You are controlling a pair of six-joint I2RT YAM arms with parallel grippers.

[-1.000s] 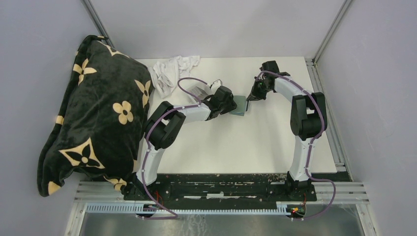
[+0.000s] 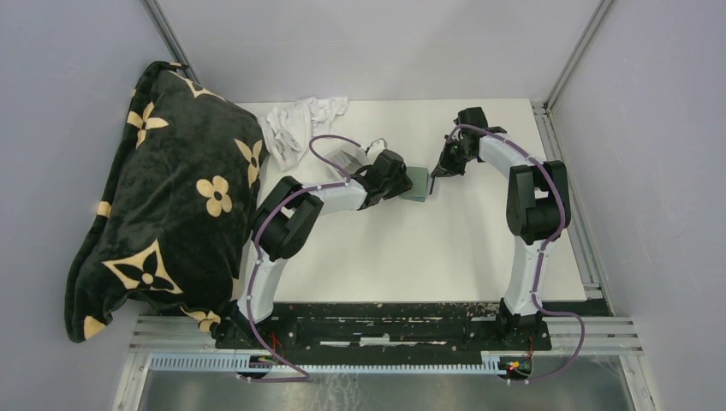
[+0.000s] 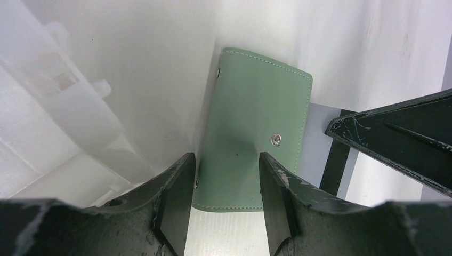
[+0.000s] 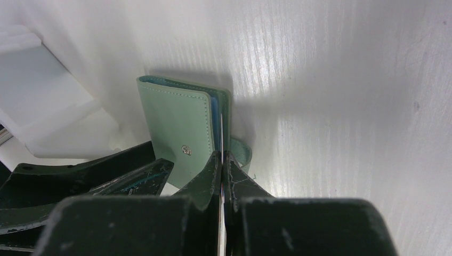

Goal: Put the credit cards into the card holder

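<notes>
The green card holder [image 2: 414, 181] lies on the table between my grippers. In the left wrist view, my left gripper is part open over the holder [image 3: 245, 106], its fingers spanning its lower part. A grey card [image 3: 317, 133] with a black stripe sticks out from the holder's right side. In the right wrist view, my right gripper is shut on that card, seen edge-on as a thin line at the opening of the holder [image 4: 176, 122], where blue shows inside.
A translucent plastic container [image 4: 58, 106] stands left of the holder. A white cloth [image 2: 295, 128] lies at the back left, and a large dark patterned cushion [image 2: 163, 214] fills the left side. The table's front middle is clear.
My right gripper has shifted very slightly in the top view with the card. The left arm looks unchanged.
</notes>
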